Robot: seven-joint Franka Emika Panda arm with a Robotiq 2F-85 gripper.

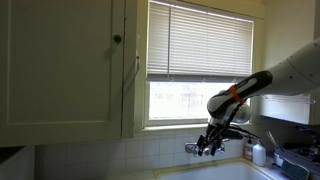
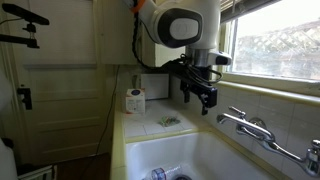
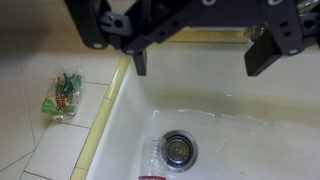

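Observation:
My gripper hangs over the white sink (image 3: 235,125), its two dark fingers wide apart and the space between them empty. In the sink, beside the round drain (image 3: 180,150), lies a clear plastic bottle (image 3: 153,158) with a red band at its lower end. To the left of the sink, on the tiled counter (image 3: 95,95), rests a crumpled clear bag (image 3: 64,97) with green and coloured print. From the second exterior view the gripper (image 2: 197,102) shows well above the counter and sink; the bottle (image 2: 165,172) appears at the bottom edge.
A wall-mounted faucet (image 2: 245,127) reaches over the sink from the window side. At the counter's far end stands a white container (image 2: 135,101). Bottles (image 1: 258,154) and a dark rack (image 1: 298,162) occupy the right corner. Most of the basin is free.

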